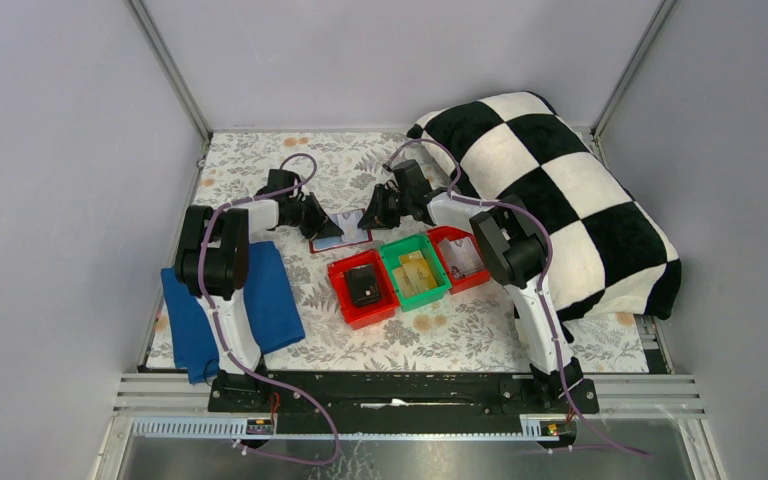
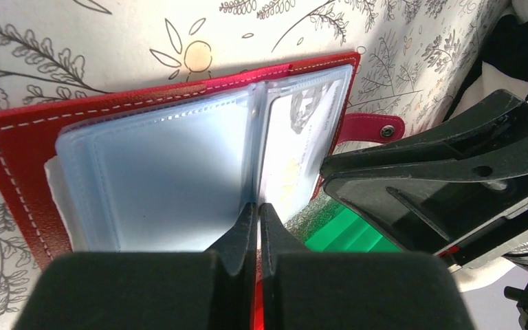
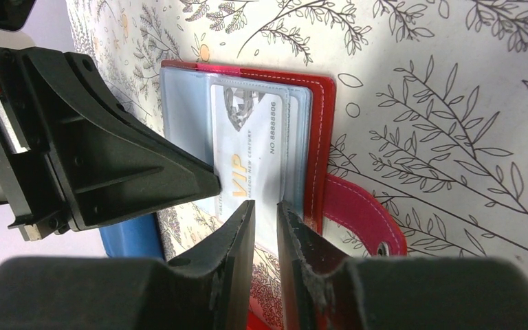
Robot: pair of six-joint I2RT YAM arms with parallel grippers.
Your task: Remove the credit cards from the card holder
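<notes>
The open red card holder point(image 2: 24, 130) lies on the patterned cloth, clear sleeves facing up. A white VIP card point(image 3: 251, 130) sits in the right-hand sleeve. Shut, with nothing visible between its fingers, my left gripper has its tips at the card's inner edge, by the fold beside the empty-looking clear sleeve point(image 2: 158, 172). At the card's outer edge my right gripper is nearly closed, white card showing between its fingertips; whether the sleeve film is pinched too cannot be told.
In front of the holder stand a red bin point(image 1: 368, 318) with a dark item, a green bin point(image 1: 438, 294) with yellowish cards, and another red bin point(image 1: 475, 281). A blue cloth point(image 1: 278, 305) lies left; a checkered cushion point(image 1: 590, 200) fills the right.
</notes>
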